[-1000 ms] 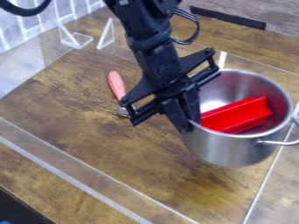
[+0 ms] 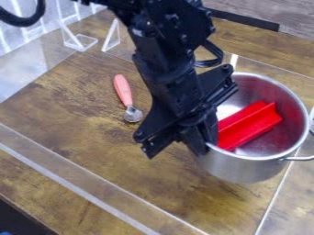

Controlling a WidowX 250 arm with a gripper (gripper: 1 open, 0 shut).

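The black gripper [image 2: 194, 138] is at the near left rim of a steel pot [image 2: 245, 163], overlapping it in view; its fingertips are partly hidden, and whether the rim is between them cannot be seen. The pot holds a red block-like object [image 2: 249, 123] and has a wire handle on the right.
A spoon [image 2: 123, 92] with a pink handle lies left of the arm. Clear plastic stands [image 2: 77, 41] are at the back left, by a white barred edge. The wooden table [image 2: 73, 147] is bare at the front left.
The arm has shifted and changed angle slightly at the pot's rim. The pot has moved a little, with small changes in how it sits.
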